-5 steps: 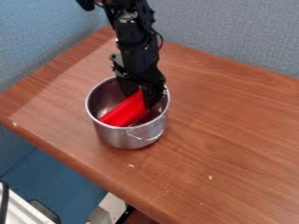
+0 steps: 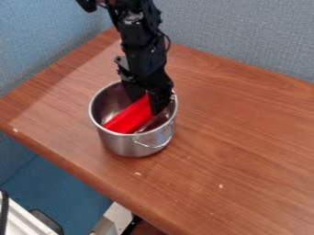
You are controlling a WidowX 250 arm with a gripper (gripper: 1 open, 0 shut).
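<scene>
My black gripper [image 2: 152,94] reaches down from the top into a stainless steel pot [image 2: 132,142] with a wire handle, standing on the wooden table near its left side. A long red object [image 2: 128,117] lies slanted inside the pot, its upper end at my fingers. The fingers look closed on that end, though the fingertips are mostly hidden in shadow.
The wooden table [image 2: 240,156] is clear to the right and behind. Grey-blue walls rise at the left and back. The table's left edge runs close by the pot, with some white and dark items below at the lower left.
</scene>
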